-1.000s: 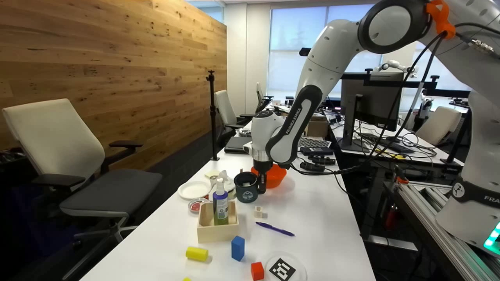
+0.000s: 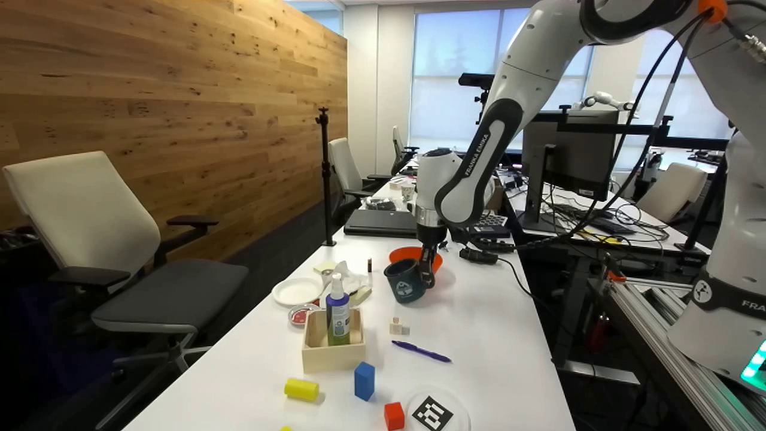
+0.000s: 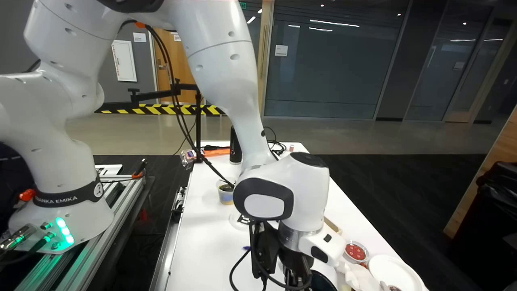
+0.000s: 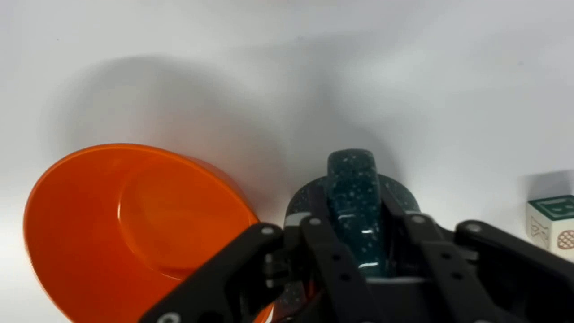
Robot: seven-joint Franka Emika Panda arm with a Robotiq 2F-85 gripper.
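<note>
A dark teal speckled mug [image 2: 405, 282] hangs tilted in front of the orange bowl in exterior view 1, covering part of it. My gripper [image 2: 428, 279] is shut on its handle. From the wrist view, the mug's handle [image 4: 353, 183] lies between the two black fingers, and the mug body is mostly hidden beneath them. The orange bowl [image 4: 145, 215] is close on the left there, its inside looking empty. Exterior view 2 shows only the mug's dark rim [image 3: 320, 282] at the bottom edge; the arm hides the fingertips.
A letter block [image 2: 395, 325] and purple pen [image 2: 421, 351] lie nearer the camera. Left of the mug are a spray bottle [image 2: 337, 313] in a wooden box [image 2: 334, 360], a white plate [image 2: 297, 291] and a lidded red container [image 2: 304, 315]. The table's right side is mostly clear.
My gripper has risen and moved right with the mug, towards the bowl. The mug, upright beside the spray bottle before, is now tilted. The other table objects look unmoved.
</note>
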